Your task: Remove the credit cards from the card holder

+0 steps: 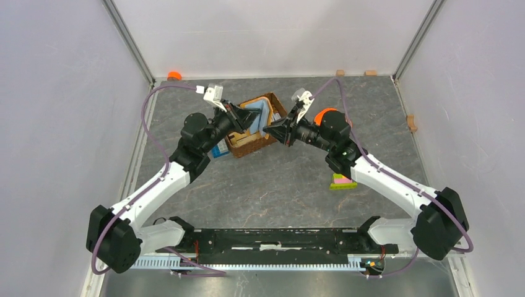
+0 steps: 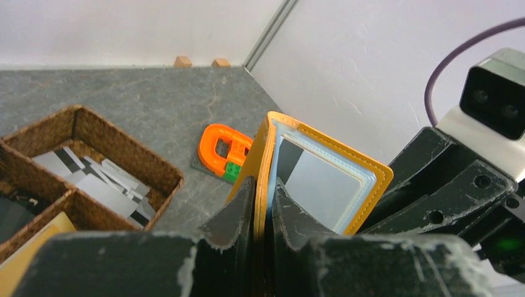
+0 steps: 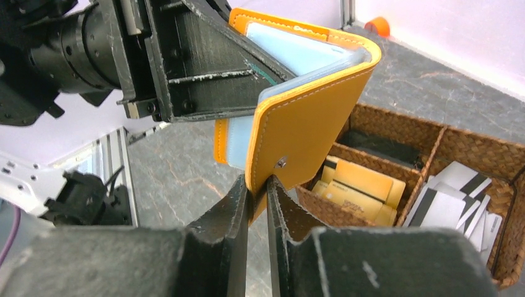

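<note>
An open yellow card holder with pale blue sleeves is held aloft between both grippers over the wicker basket. My left gripper is shut on one side of it; a card with a dark stripe shows inside the sleeve. My right gripper is shut on the holder's other side, its yellow outer cover facing that wrist camera. In the basket, loose white cards fill one compartment, yellow cards another, and a dark item a third.
An orange toy on a dark base lies right of the basket. A yellow-green object is at the front right, a blue item left of the basket. The front middle of the table is clear; walls enclose three sides.
</note>
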